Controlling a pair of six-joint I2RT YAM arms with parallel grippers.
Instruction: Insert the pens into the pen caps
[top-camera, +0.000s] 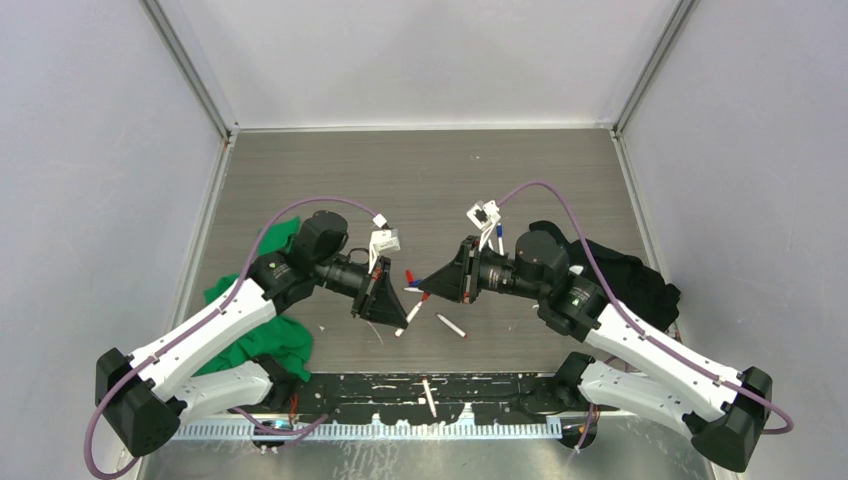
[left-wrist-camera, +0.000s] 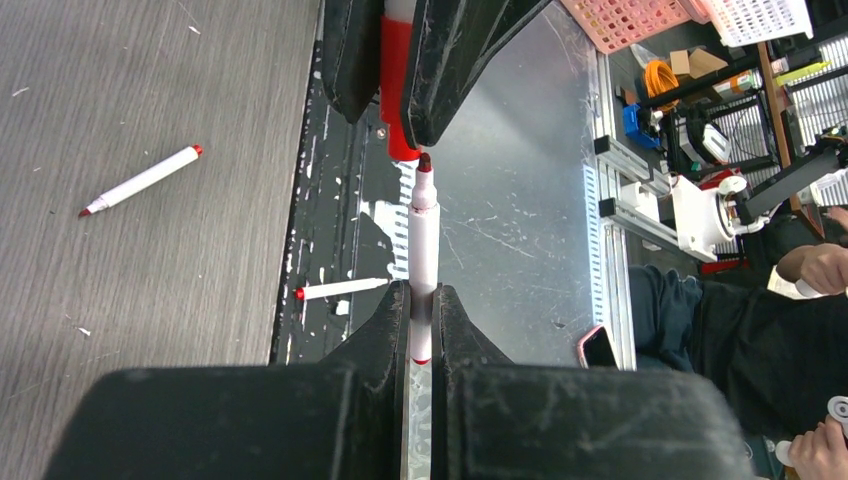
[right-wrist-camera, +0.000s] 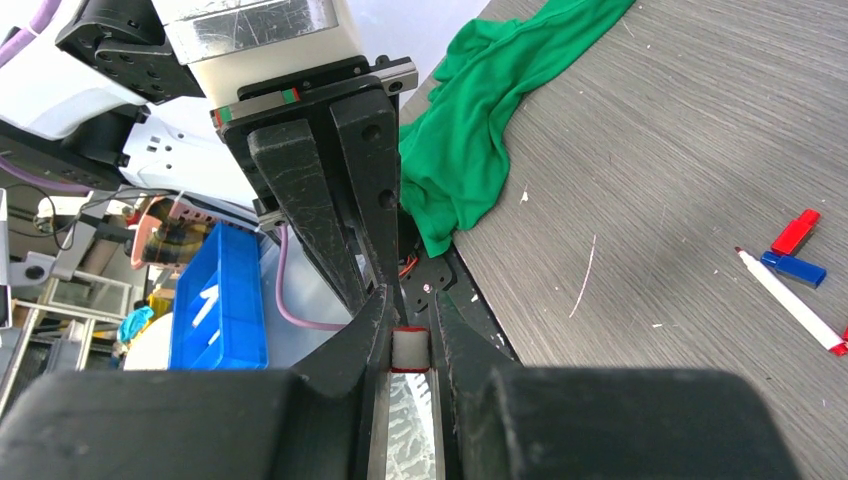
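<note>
My left gripper (top-camera: 398, 318) is shut on a white pen (left-wrist-camera: 423, 250), held upright in the left wrist view with its red tip just below the opening of a red cap (left-wrist-camera: 398, 75). My right gripper (top-camera: 432, 287) is shut on that cap, seen end-on between its fingertips in the right wrist view (right-wrist-camera: 410, 348). Tip and cap almost touch; the tip is not inside. On the table lie a loose red cap (right-wrist-camera: 795, 232), a blue cap (right-wrist-camera: 793, 267), a white pen (right-wrist-camera: 785, 295) beside them, and another pen (top-camera: 451, 325) nearer the front.
A green cloth (top-camera: 285, 340) lies at the left and a black cloth (top-camera: 640, 290) at the right. Another pen (top-camera: 429, 398) lies on the black strip at the front edge. The back of the wooden table (top-camera: 420, 165) is clear.
</note>
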